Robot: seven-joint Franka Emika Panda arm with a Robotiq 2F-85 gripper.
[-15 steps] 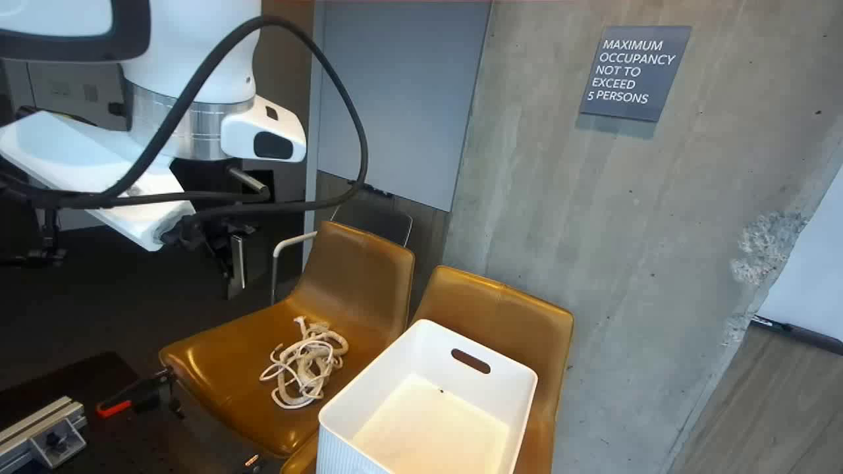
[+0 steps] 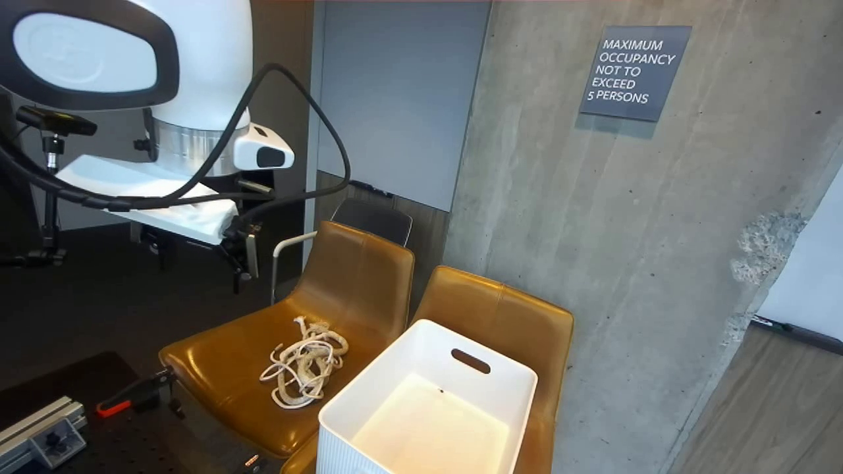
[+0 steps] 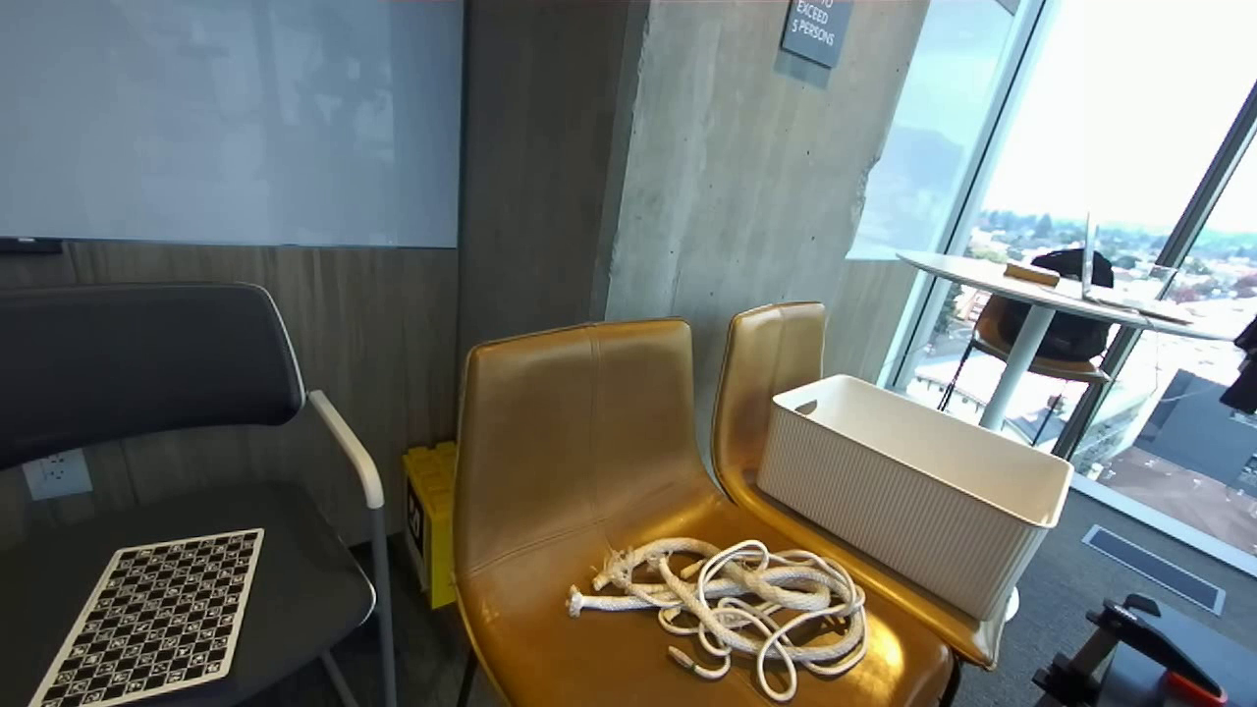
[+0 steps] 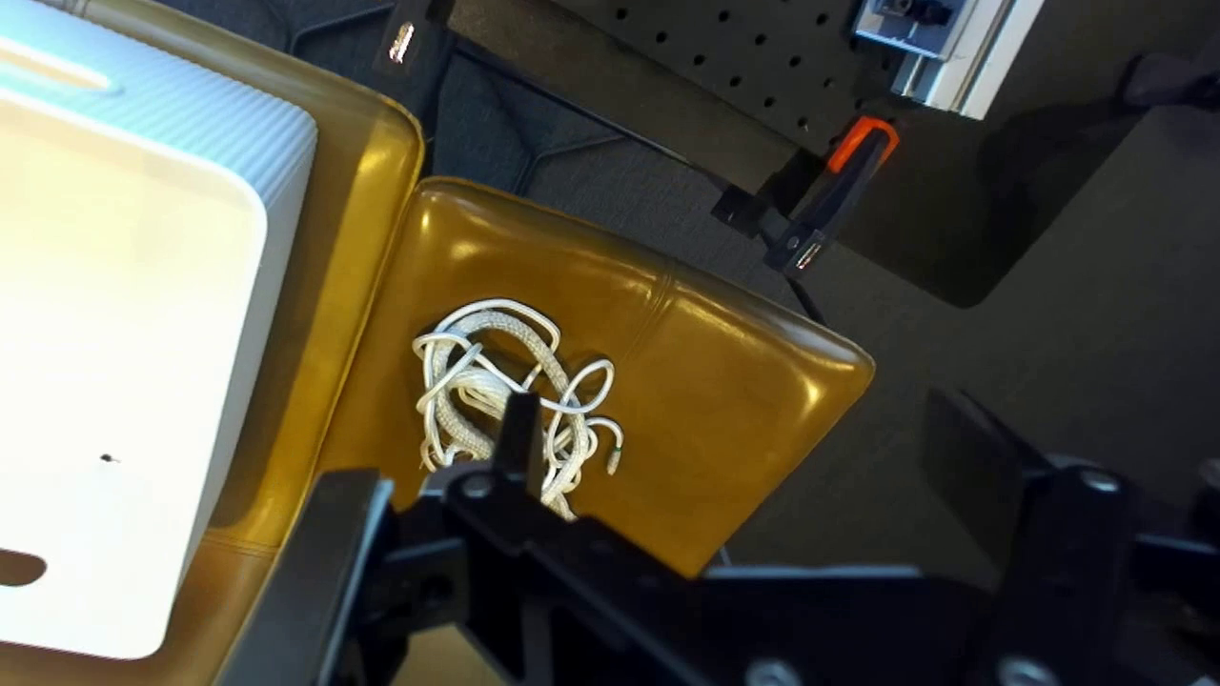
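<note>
A tangled white rope lies in a loose heap on the seat of a brown leather chair. On the neighbouring chair rests a white ribbed bin, whose visible floor is bare apart from a small dark speck. My gripper is open, its dark fingers spread wide with nothing held between them. In exterior view 1 it hangs above and to the left of the rope, well clear of it. From the wrist, the rope appears below, partly hidden behind the left finger.
A dark perforated table with a metal rail and an orange-tipped clamp borders the chair's front. A black chair carrying a checkered board stands to the left in exterior view 2. A concrete wall rises behind the bin.
The arm has shifted and turned; in exterior view 1 its upper part sits farther back and its gripper has rotated. Rope and bin have stayed put.
</note>
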